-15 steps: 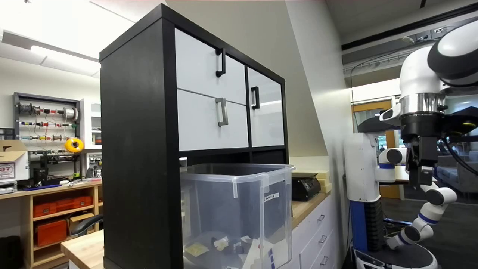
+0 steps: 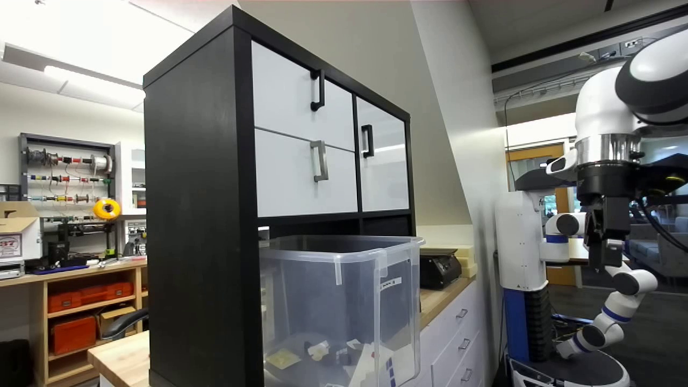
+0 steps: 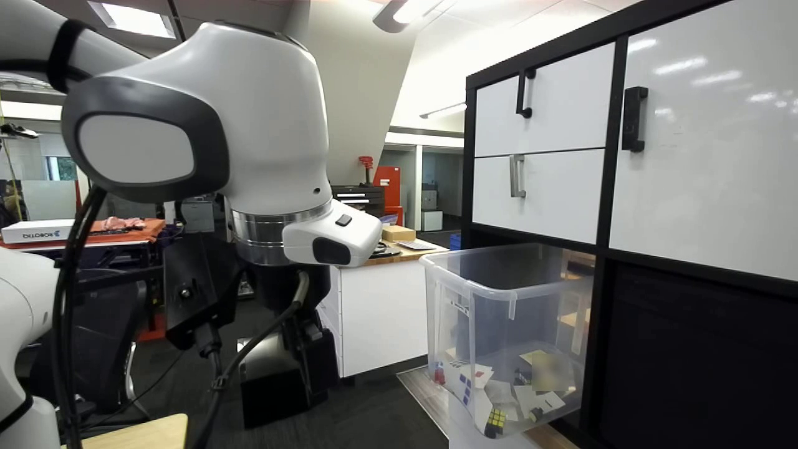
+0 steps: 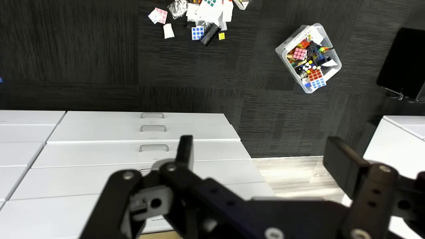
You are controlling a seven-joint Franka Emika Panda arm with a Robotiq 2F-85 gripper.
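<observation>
My gripper points down over the floor, its two black fingers wide apart with nothing between them. In exterior view 1 the gripper (image 2: 606, 258) hangs at the far right, well away from the black cabinet (image 2: 193, 213). The cabinet has two stacked white drawers, the upper drawer (image 2: 290, 93) with a black handle and the lower drawer (image 2: 290, 174) with a grey one. Beside them is a white door (image 2: 385, 174) with a black handle. Drawers and doors all look closed. A clear plastic bin (image 3: 509, 329) stands against the cabinet with papers and small items at its bottom.
White floor-level drawers (image 4: 119, 153) fill the lower left of the wrist view. On the dark floor sit a small box (image 4: 287, 45) of puzzle cubes and scattered papers near a blue-and-white cube (image 4: 197, 33). Another white robot (image 2: 522, 242) stands behind my arm.
</observation>
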